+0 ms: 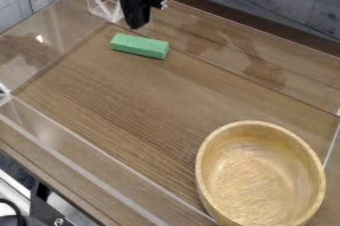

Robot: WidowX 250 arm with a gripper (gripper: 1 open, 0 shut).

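Note:
A small green block lies on the wooden tray floor in the upper middle. Just behind it, my dark gripper is raised near the back edge, apart from the block. Whether its fingers are open or shut is too small to tell.
A large round tan bowl takes up the lower right. The wooden floor is clear in the middle and front. The tray's walls bound it at the back and left.

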